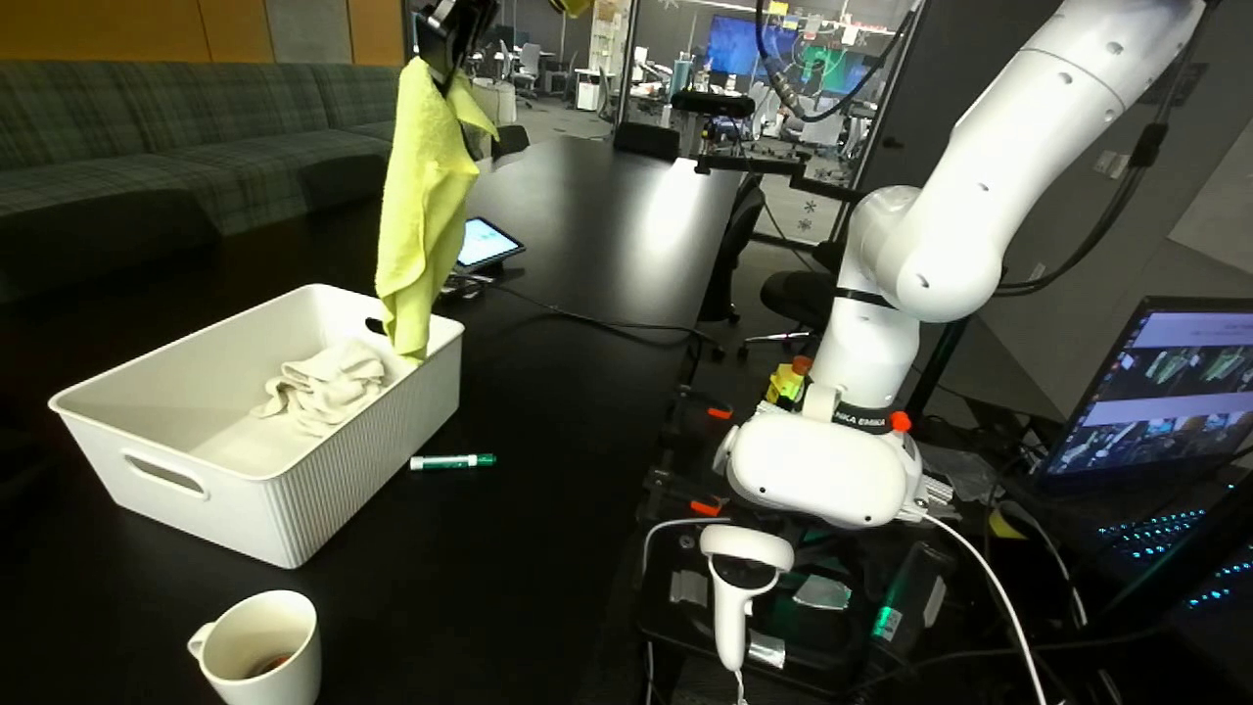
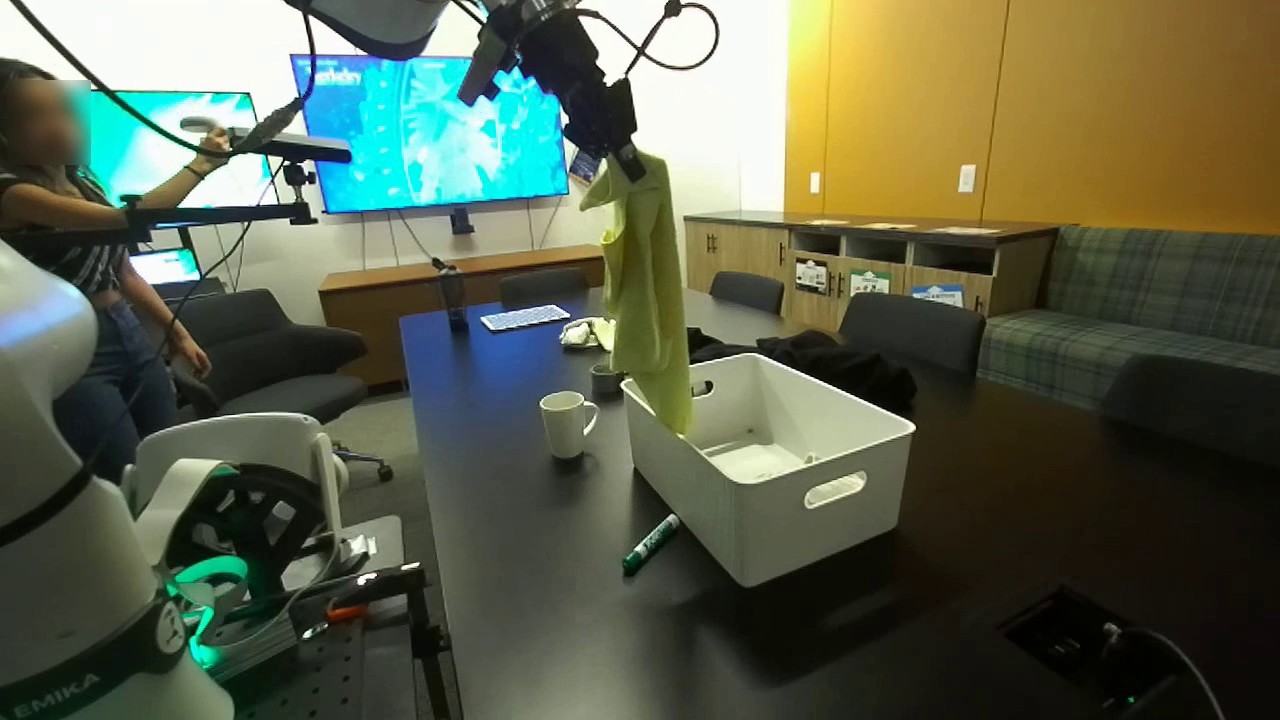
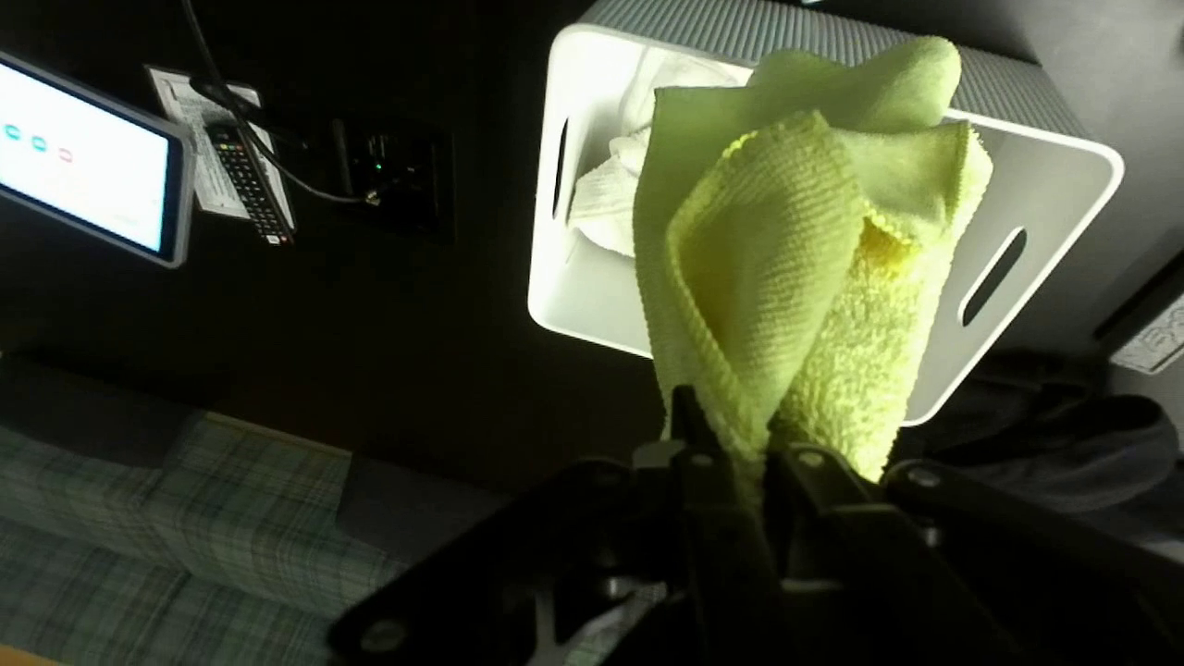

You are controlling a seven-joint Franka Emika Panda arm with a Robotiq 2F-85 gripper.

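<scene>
A yellow-green cloth hangs in long folds from my gripper, which is shut on its upper end. Below it stands a white plastic bin. In exterior view 1 the cloth's lower end overlaps the bin's far right rim; in exterior view 2 its tip is at the near side wall. Whether it touches the rim I cannot tell. Inside the bin lies a crumpled white cloth. From the wrist, the yellow cloth covers much of the bin's opening, and the dark fingers pinch it.
On the table beside the bin lies a green-and-white marker. A white mug with dark liquid stands near the bin. A tablet with a cable lies behind. Dark fabric rests past the bin. The table's right side is mostly clear.
</scene>
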